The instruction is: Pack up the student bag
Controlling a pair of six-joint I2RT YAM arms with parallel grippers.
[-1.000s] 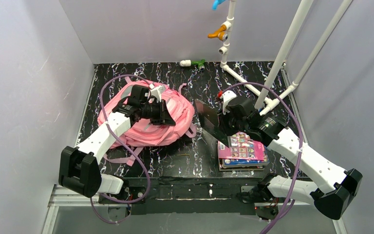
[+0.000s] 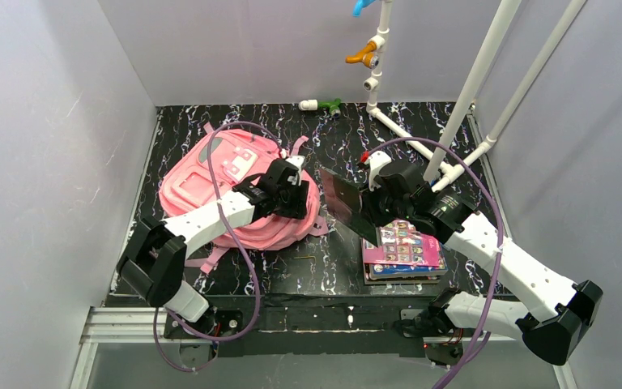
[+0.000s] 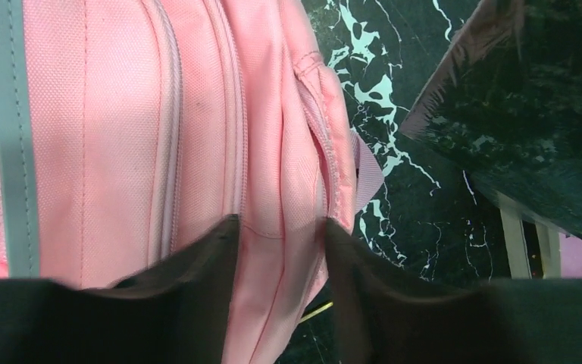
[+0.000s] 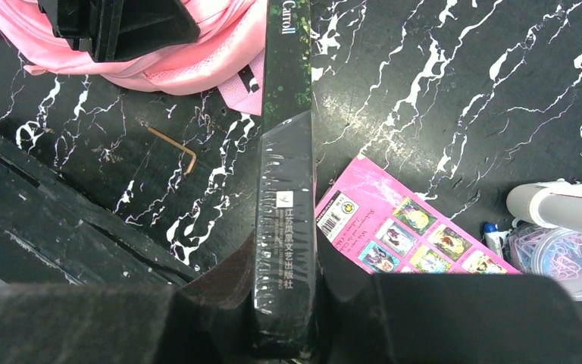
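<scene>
The pink school bag (image 2: 202,178) lies on its back at the left, its zipped edge toward the middle. My left gripper (image 2: 298,212) is over the bag's right side; its fingers stand partly apart. In the left wrist view, folds of pink fabric and a zip (image 3: 235,114) show between and beyond the fingertips, none clearly pinched. My right gripper is shut on a dark book, whose spine (image 4: 282,212) faces up in the right wrist view. That dark book (image 2: 342,198) hangs tilted between the bag and a stack of books (image 2: 405,271). The bag's opening cannot be made out.
A pink book (image 4: 394,227) tops the stack. Beside it in the right wrist view are a clear tub of clips (image 4: 568,258) and a white pipe (image 4: 553,205). A bent brass-coloured rod (image 4: 170,140) lies on the marble. White pipes (image 2: 486,65) rise at the right.
My left gripper has moved down and shifted slightly right over the bag, toward its right edge. The bag has settled flatter and a little leftward. The right arm and its book look still.
</scene>
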